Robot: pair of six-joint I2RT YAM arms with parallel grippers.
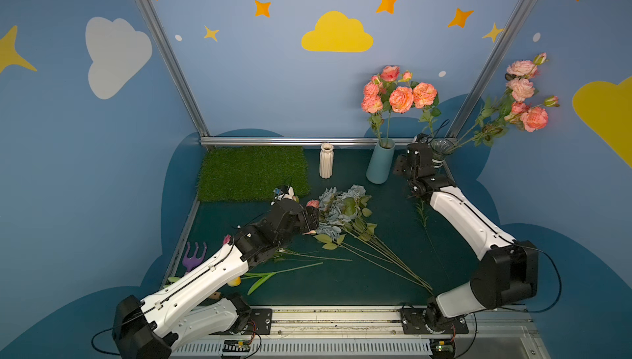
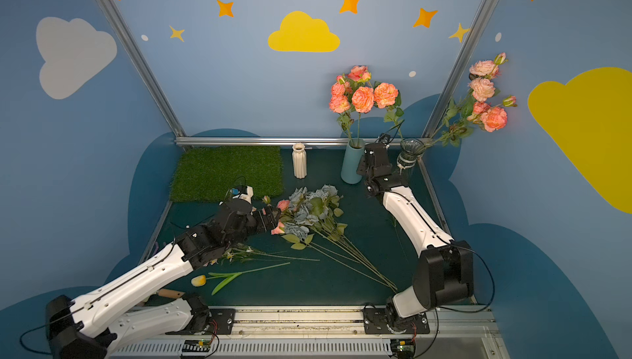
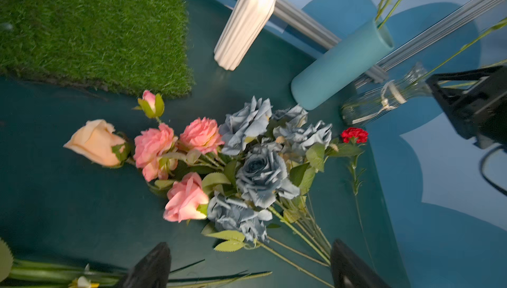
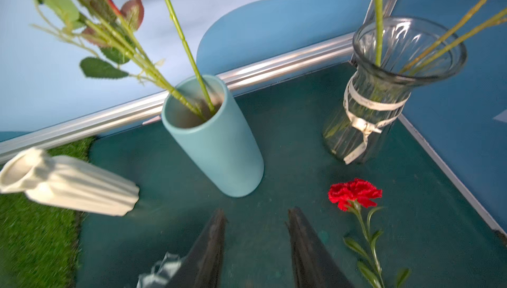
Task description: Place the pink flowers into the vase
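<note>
Coral-pink flowers (image 1: 401, 99) stand in the blue vase (image 4: 224, 145); only their stems show in the right wrist view. A glass vase (image 4: 369, 113) at the back right holds paler pink flowers (image 1: 521, 89). On the table lies a heap of pink roses (image 3: 184, 198) and grey-blue roses (image 3: 261, 174), stems toward the front right. My right gripper, open and empty, is in front of the blue vase, clear of it. My left gripper is open over the heap's near side, nothing between its fingers.
A small white vase (image 1: 326, 161) and a grass mat (image 1: 253, 173) stand at the back. A red carnation (image 4: 356, 193) lies before the glass vase. A yellow tulip (image 2: 198, 281) and purple fork (image 1: 193, 258) lie at front left. The front right is fairly clear.
</note>
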